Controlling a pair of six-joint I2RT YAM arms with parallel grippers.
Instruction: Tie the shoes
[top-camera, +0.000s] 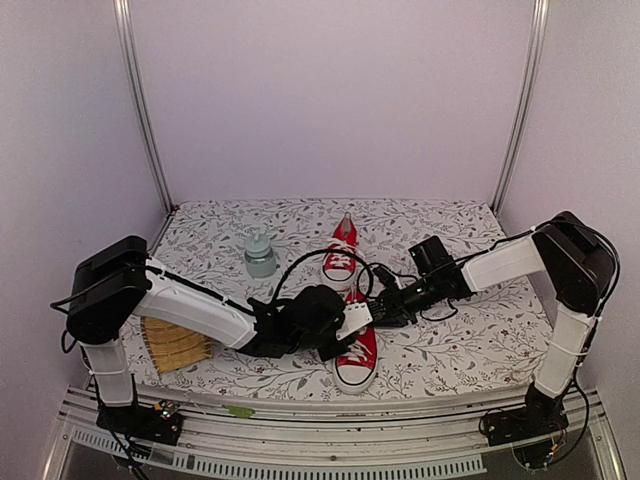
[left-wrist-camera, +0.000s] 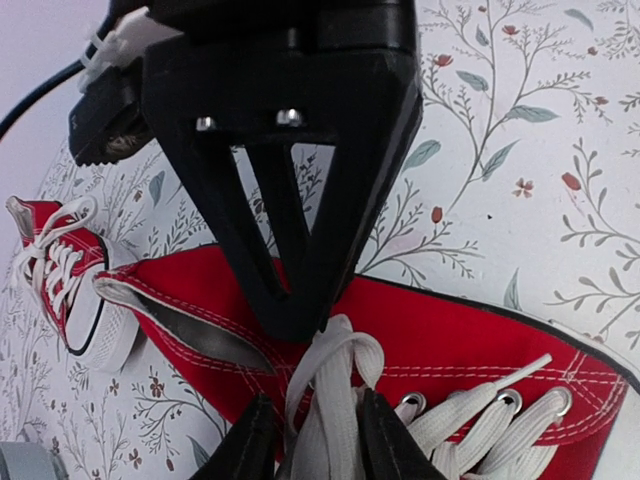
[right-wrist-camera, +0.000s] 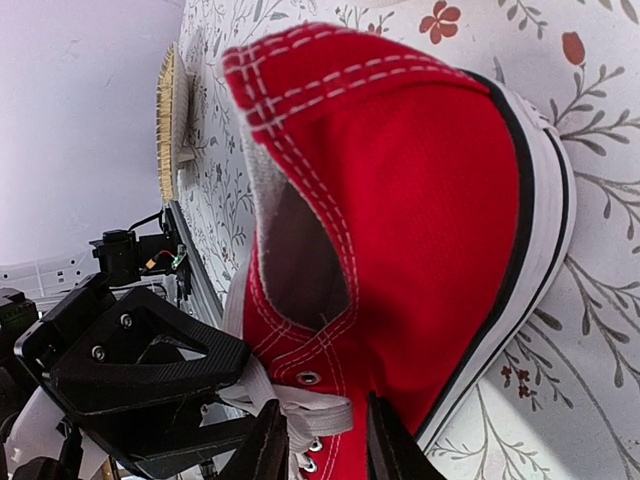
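Note:
The near red shoe (top-camera: 356, 371) lies under both grippers, its toe toward the table's front edge. Over its laces is my left gripper, part open, with a white lace loop (left-wrist-camera: 338, 375) standing in the gap between its fingers. My right gripper comes in from the other side, also part open; the end of the white lace (right-wrist-camera: 318, 413) reaches into the view between its fingers. Whether either gripper touches the lace is unclear. In the top view the arms hide most of the laces. The far red shoe (top-camera: 341, 248) has its white laces in a bow.
A pale blue-grey jar (top-camera: 260, 258) stands at the back left. A woven mat (top-camera: 175, 346) lies at the left front, under the left arm. The right side of the patterned table (top-camera: 450, 365) is clear. The two grippers are very close together.

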